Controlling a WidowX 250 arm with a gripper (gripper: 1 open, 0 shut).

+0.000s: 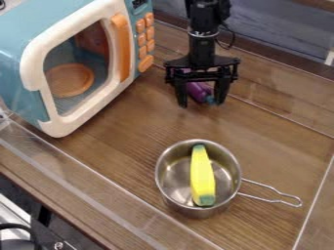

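My black gripper (200,84) is low at the back of the counter, over a purple object (201,93), probably an eggplant-like toy, partly hidden by it. Whether the fingers touch it or how far they are open is unclear. A steel pan (175,176) with a wire handle sits at the front, holding a yellow, green-tipped toy vegetable (202,174).
A toy microwave (46,39) in teal and white, door shut, fills the upper left, with an orange disc inside. The wooden counter (131,132) is clear between microwave, gripper and pan. A blue-grey surface runs behind the arm.
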